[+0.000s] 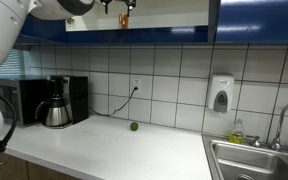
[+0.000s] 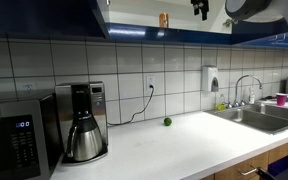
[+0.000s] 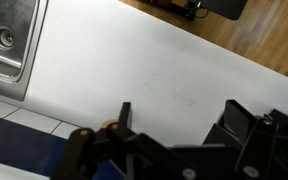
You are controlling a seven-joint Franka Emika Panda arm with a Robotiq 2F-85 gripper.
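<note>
An orange-brown cylindrical object (image 1: 124, 20) stands on the open shelf (image 1: 174, 14) above the counter. In the second exterior view the same orange object (image 2: 163, 19) sits near the shelf's front edge. My gripper (image 1: 118, 5) is up at the top of the first exterior view, close to that object in the picture. From the other side, the gripper (image 2: 200, 11) appears apart from it, with a gap between. Looking down in the wrist view, the gripper has its fingers wide apart and nothing shows between them. Only a small orange patch (image 3: 111, 123) appears beside one finger.
A small green object (image 1: 134, 126) lies on the white counter (image 1: 124, 150), which is mostly clear. A coffee maker (image 2: 82, 125) and microwave (image 2: 19, 140) stand at one end, the sink (image 1: 246, 160) at the other. The shelf's blue edge (image 1: 174, 34) runs below the gripper.
</note>
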